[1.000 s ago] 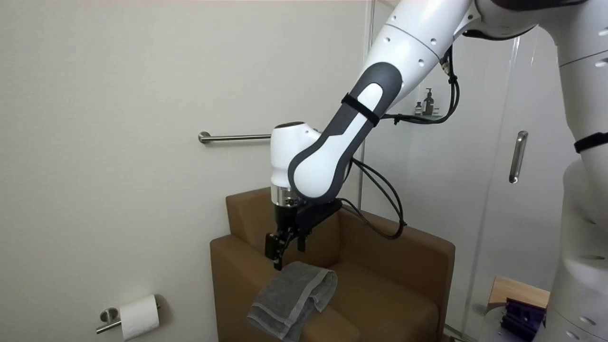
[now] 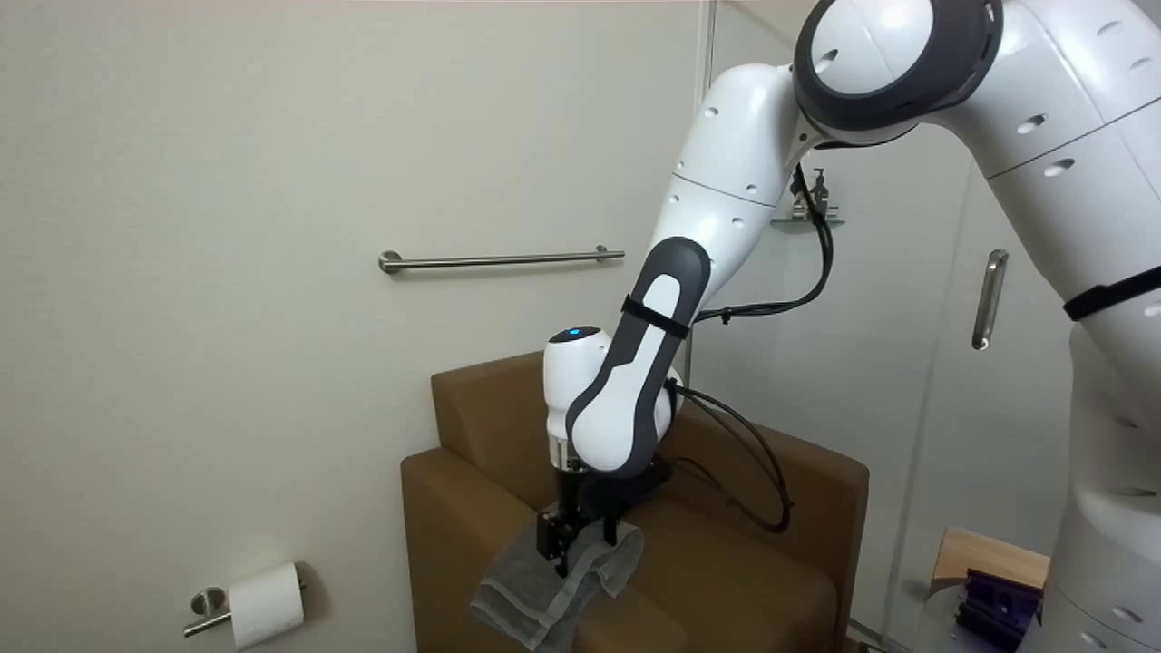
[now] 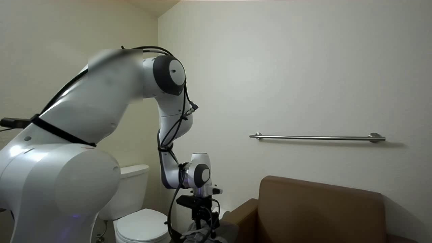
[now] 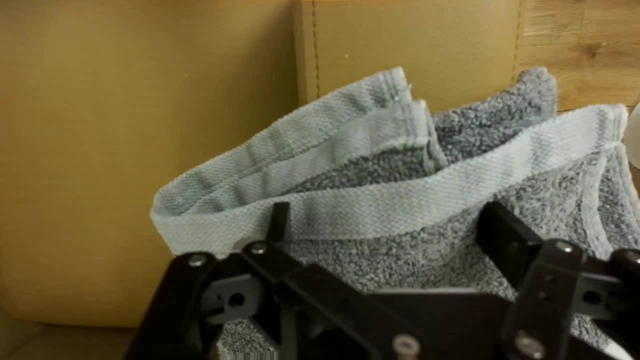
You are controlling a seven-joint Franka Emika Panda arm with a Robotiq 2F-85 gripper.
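Note:
A grey towel (image 2: 544,588) lies crumpled over the armrest and seat of the brown armchair (image 2: 751,566). In the wrist view, the towel's pale woven band (image 4: 372,210) crosses between my fingers, one of which shows its black tip (image 4: 507,240) at the right. My gripper (image 2: 584,550) points down right at the towel, its fingers wide apart. The wrist view has the gripper with both fingertips over the cloth; whether they press into it is hard to tell. In the second exterior view, the gripper's lower end and the towel (image 3: 226,231) are partly cut off.
A steel towel bar (image 2: 501,261) is fixed to the wall above the armchair. A toilet paper roll (image 2: 267,605) hangs at lower left. A toilet (image 3: 141,226) stands behind the arm. The chair's right seat side is clear.
My gripper has come down from above the towel, and slightly right, to the cloth. The towel lies in nearly the same place.

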